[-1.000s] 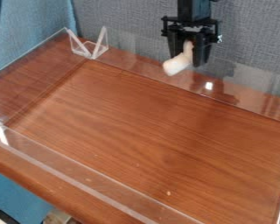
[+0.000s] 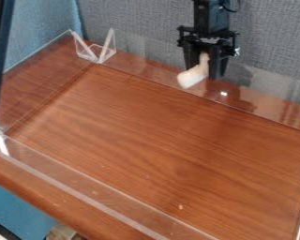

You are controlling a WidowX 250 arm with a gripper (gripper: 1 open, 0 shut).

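At the top centre of the camera view, my black gripper [image 2: 208, 58] hangs over the back edge of the wooden tray, shut on a pale, cream-coloured cylindrical object [image 2: 190, 77]. The object is tilted, its lower end pointing down and to the left. Its upper end is partly hidden by the fingers, and I cannot tell what it is.
The wooden tray floor [image 2: 153, 141] is clear, bordered by low transparent walls. A clear plastic bracket [image 2: 105, 49] stands at the back left corner. Grey padded panels rise behind.
My gripper and the pale object have shifted very slightly, a little downward. The rest is unchanged, except for a dark shape at the left edge, which has come further into view.
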